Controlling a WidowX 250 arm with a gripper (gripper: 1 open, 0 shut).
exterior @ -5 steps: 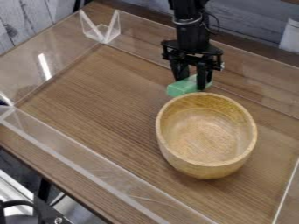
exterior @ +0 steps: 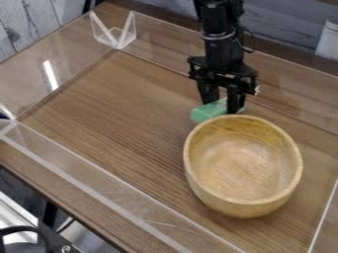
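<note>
My black gripper [exterior: 222,99] reaches down from the top centre, shut on a green object [exterior: 208,113] that lies low on the wooden table just behind the large wooden bowl [exterior: 242,188]. Part of the green object is hidden by the fingers and by the bowl's rim. The bowl stands upright at the front right.
Clear plastic guards run along the left and front edges of the table [exterior: 106,138]. A clear wire-like holder [exterior: 114,35] is at the back left, and a white cylinder [exterior: 329,40] at the back right. The table's left half is otherwise bare.
My gripper and the green object have moved toward the camera, closer to the bowl. The bowl appears shifted slightly to the right and toward the camera.
</note>
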